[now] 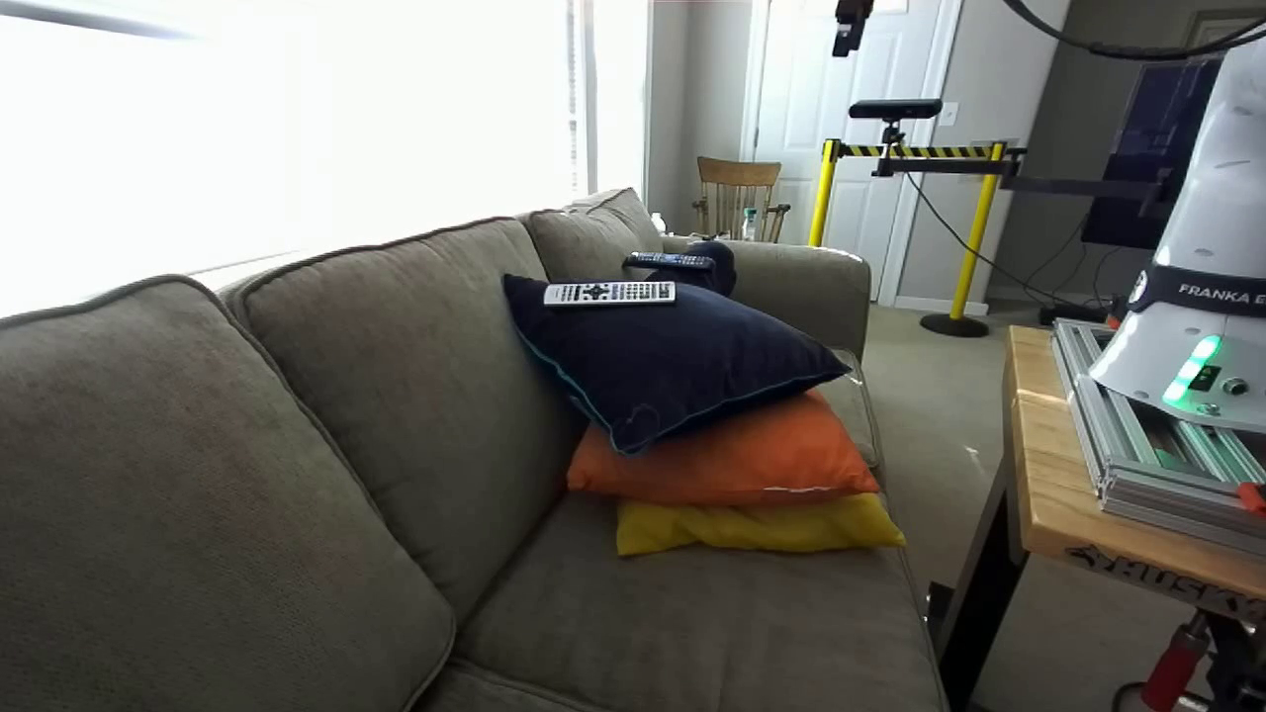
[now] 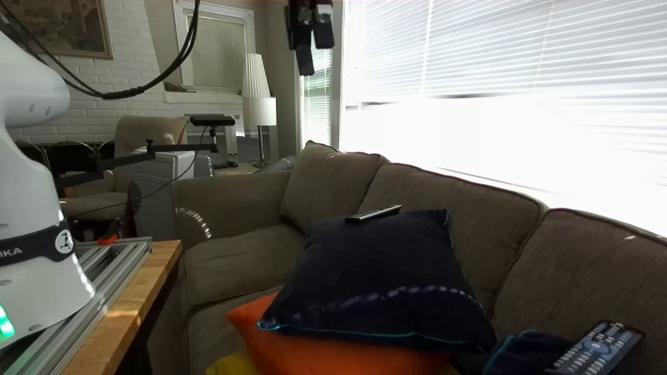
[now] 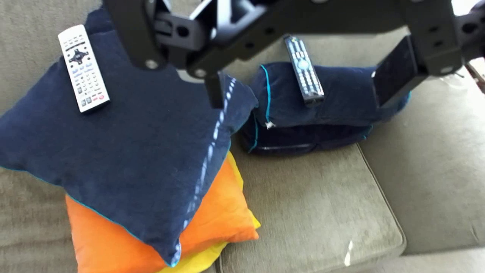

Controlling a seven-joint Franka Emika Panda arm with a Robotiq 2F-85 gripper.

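My gripper is open, its fingers wide apart and nothing held between them. In exterior view 2 the gripper [image 2: 314, 59] hangs high above the sofa, well clear of the cushions. A white remote [image 3: 84, 68] lies on the large navy pillow [image 3: 132, 136], towards the sofa back. Beneath that pillow are an orange pillow [image 3: 222, 204] and a yellow pillow [image 1: 760, 524]. A dark remote [image 3: 304, 68] rests on a folded navy cushion [image 3: 336, 107] beside the stack; in the wrist view it appears between my fingers, but far below them.
The grey-brown sofa [image 1: 712, 629] has bare seat in front of the folded cushion and on the other side of the pillow stack. Its backrest [image 1: 404, 344] runs along the window. A wooden table [image 1: 1030, 475] carries the arm's base.
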